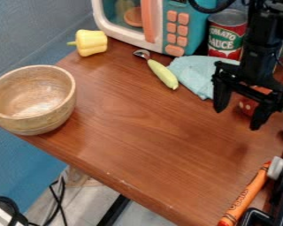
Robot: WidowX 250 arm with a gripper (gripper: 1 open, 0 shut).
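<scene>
My black gripper (239,108) is at the right side of the wooden table (132,154), its two fingers apart. A red round object (249,104) is mostly hidden behind the gripper, near its right finger; I cannot tell whether they touch. A light blue cloth (196,72) lies just left of the gripper, with a spoon with a pale yellow-green handle (143,55) beside it.
A wooden bowl (29,99) sits at the left edge. A yellow pepper (89,42), a toy microwave (150,25) and a red can (226,40) stand at the back. An orange crayon tube (244,199) lies front right. The middle is clear.
</scene>
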